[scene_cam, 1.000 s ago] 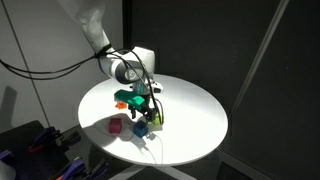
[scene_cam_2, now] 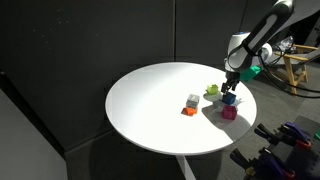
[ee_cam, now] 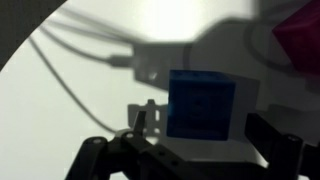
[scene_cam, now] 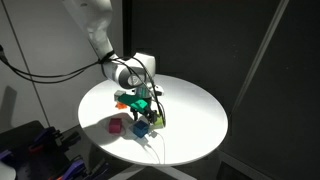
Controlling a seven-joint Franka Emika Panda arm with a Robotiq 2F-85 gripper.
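Note:
A dark blue cube (ee_cam: 200,105) lies on the white round table, in the middle of the wrist view. My gripper is over it, its fingers apart, one fingertip to each side of the cube in that view. The cube (scene_cam: 141,129) also shows in exterior view 1, just below the gripper (scene_cam: 147,115). In exterior view 2 the cube (scene_cam_2: 229,99) sits under the gripper (scene_cam_2: 228,88). Nothing is seen held. Whether the fingers touch the cube cannot be told.
A red-pink cube (scene_cam: 115,126) stands near the blue one. A green object (scene_cam_2: 212,89), a grey-white block (scene_cam_2: 193,101) and an orange piece (scene_cam_2: 189,112) lie around it. The white table (scene_cam_2: 140,100) is bare across its far side from the arm.
The gripper has come slightly lower towards the blue cube. On the table, the objects look unmoved.

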